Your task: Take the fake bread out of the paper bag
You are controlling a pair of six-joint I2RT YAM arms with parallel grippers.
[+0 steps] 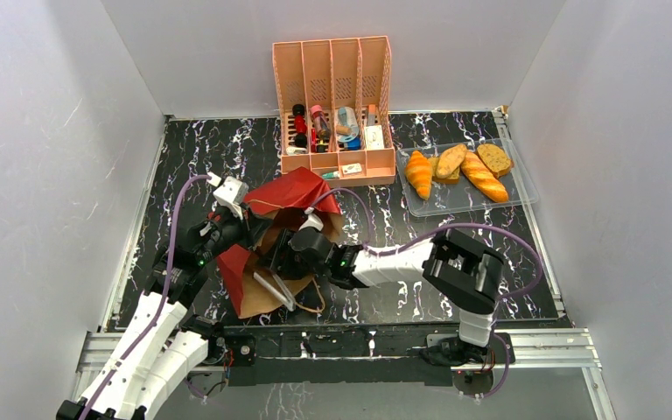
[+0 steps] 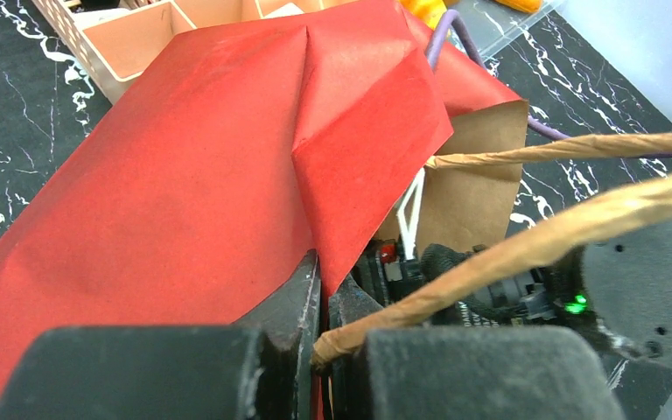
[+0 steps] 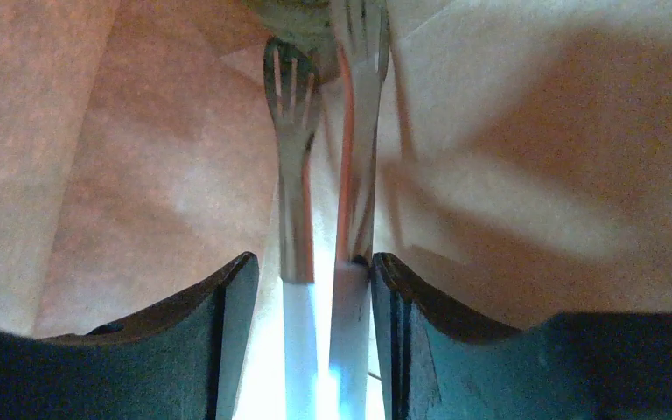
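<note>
A red and brown paper bag (image 1: pixel 311 185) lies below the pink rack, its mouth wide. My left gripper is shut on the bag's red rim and a twisted paper handle (image 2: pixel 542 229). The right gripper reaches into the bag, its fingers apart. Between them run the pale handles of two forks, the left fork (image 3: pixel 296 188) and the right fork (image 3: pixel 363 166), tines pointing away. The left fork stands clear of the left finger; the right one lies close to the right finger. A greenish shape (image 3: pixel 293 22) at the top is too cut off to identify.
A clear tray (image 1: pixel 427 203) at the right holds a croissant (image 1: pixel 418 174), a baguette (image 1: pixel 484 178) and slices of bread (image 1: pixel 493 157). At the back stands a pink divided rack (image 1: pixel 333 74) with bottles and small items. Bare dark tabletop (image 1: pixel 385 297) lies front right.
</note>
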